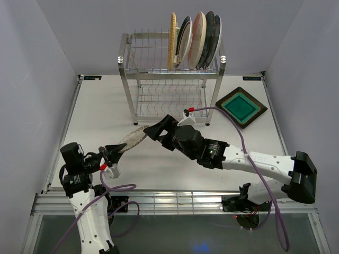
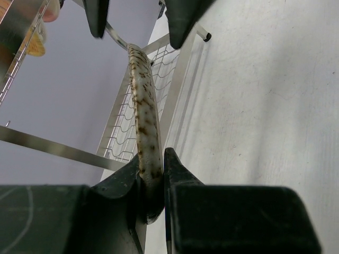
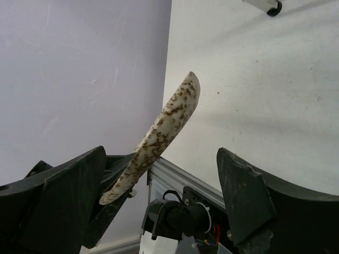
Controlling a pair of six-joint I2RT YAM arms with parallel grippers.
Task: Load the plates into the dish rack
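Note:
A speckled white-and-brown plate (image 1: 132,137), seen edge-on in both wrist views (image 2: 144,106) (image 3: 164,129), is held in my left gripper at the lower left of the top view. My right gripper stands open just right of that plate, which shows beyond its spread fingers. The dish rack (image 1: 125,79) stands at the back, with several plates (image 1: 199,37) upright on the right half of its upper tier; the left half and the lower tier are empty.
A square dark tray or plate with a green centre (image 1: 241,107) lies on the table at the right, beside the rack. The white table (image 1: 100,106) is otherwise clear around the grippers. Grey walls close in both sides.

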